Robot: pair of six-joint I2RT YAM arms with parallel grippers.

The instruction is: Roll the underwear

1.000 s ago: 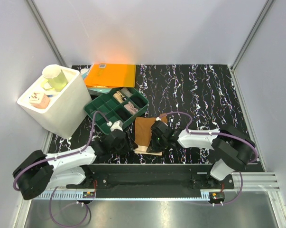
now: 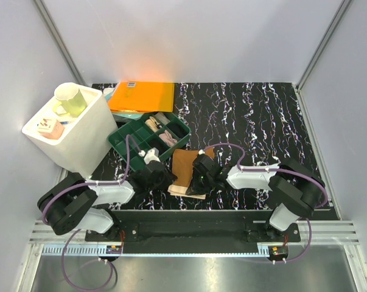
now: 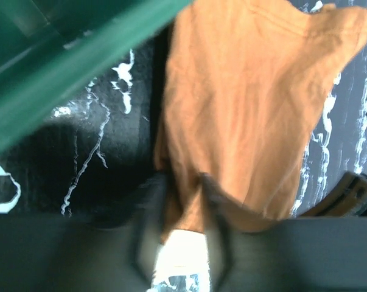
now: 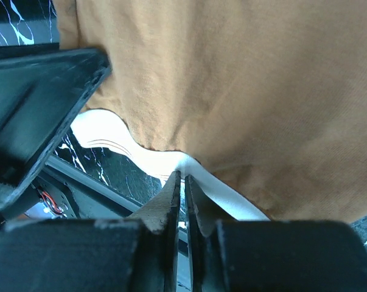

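Observation:
The brown underwear (image 2: 184, 165) lies folded on the dark marbled table, its pale waistband (image 2: 178, 190) toward the front edge. My left gripper is at the left side of the cloth in the left wrist view. Its blurred fingers (image 3: 213, 201) are slightly parted, and brown cloth shows in the narrow gap. My right gripper is shut on the underwear's white waistband (image 4: 156, 161) in the right wrist view. Brown fabric (image 4: 280, 109) spreads beyond it. Whether the left fingers touch the cloth cannot be told.
Close behind the left arm is a green divided tray (image 2: 134, 129) with several rolled items. A white bin (image 2: 89, 131) stands to the left and orange folders (image 2: 143, 96) at the back. The table's right side (image 2: 256, 121) is clear.
My left arm has come in toward the left edge of the underwear, its elbow shifting right and up in the top view. The underwear and right arm have shifted very slightly left.

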